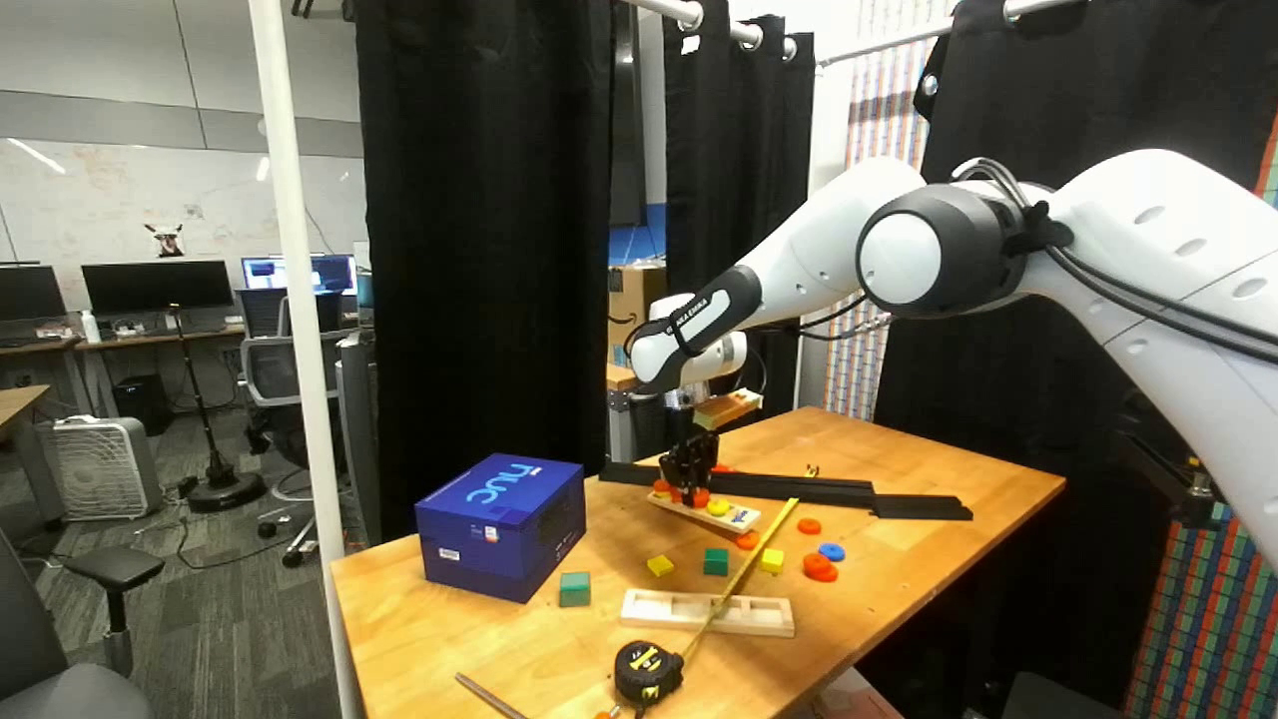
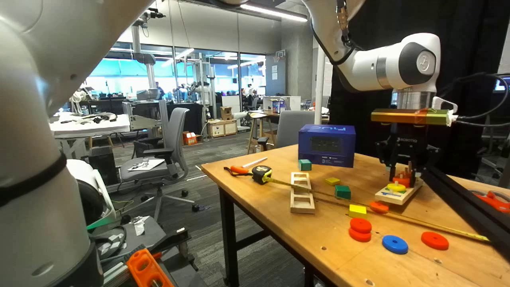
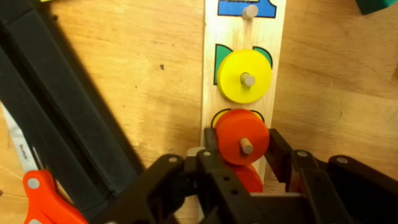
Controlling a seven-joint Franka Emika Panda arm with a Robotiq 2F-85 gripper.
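A wooden peg board with printed numerals runs down the wrist view. A yellow disc sits around one of its pegs. Beside that, a red disc surrounds another peg, and my gripper is shut on its sides. The peg's tip shows through the disc's middle. Another red disc lies partly hidden under the fingers. From exterior view 2, my gripper points down at the far part of the board; whether the board rests fully flat cannot be told.
Black bars lie close behind the board. A tape measure has its yellow blade stretched across the table. Loose red discs, a blue disc, coloured blocks, a wooden tray and a blue box occupy other spots. The table's right side has black bars and discs on it.
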